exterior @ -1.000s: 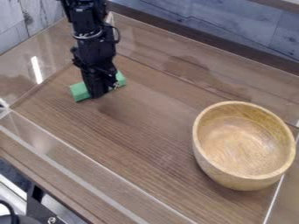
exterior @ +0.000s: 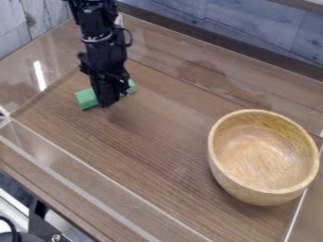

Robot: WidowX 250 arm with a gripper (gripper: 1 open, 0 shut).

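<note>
My black gripper (exterior: 109,83) is low over the table at the upper left, directly on a flat green object (exterior: 86,98). The gripper covers the middle of that object, so only its ends show. Whether the fingers are open or shut on it is hidden.
A large light wooden bowl (exterior: 263,151) sits at the right of the wooden table (exterior: 151,170). The middle and front of the table are clear. Grey panelled walls (exterior: 252,28) stand behind.
Very little differs from a second ago; the gripper and the green object appear in almost the same place, with at most a slight shift.
</note>
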